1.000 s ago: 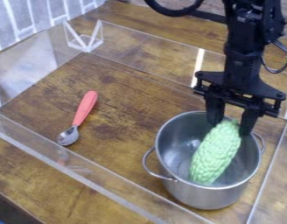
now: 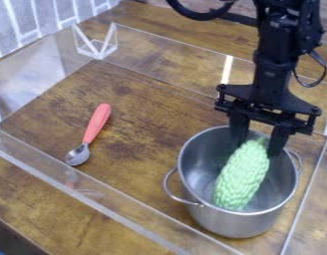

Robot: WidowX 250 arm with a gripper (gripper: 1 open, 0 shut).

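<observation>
My black gripper (image 2: 257, 132) hangs over a steel pot (image 2: 199, 199) at the lower right, shut on a pale green, bumpy corn-like vegetable (image 2: 238, 177). The vegetable slants down into the pot, its upper end between my fingers and its lower end near the pot's bottom.
A spoon with a pink handle (image 2: 96, 124) lies on the wooden table (image 2: 113, 209) at the left. Clear plastic walls edge the work area. The table between spoon and pot is clear.
My gripper has dipped slightly lower, with the vegetable shifting slightly inside the pot. The spoon and pot stay put.
</observation>
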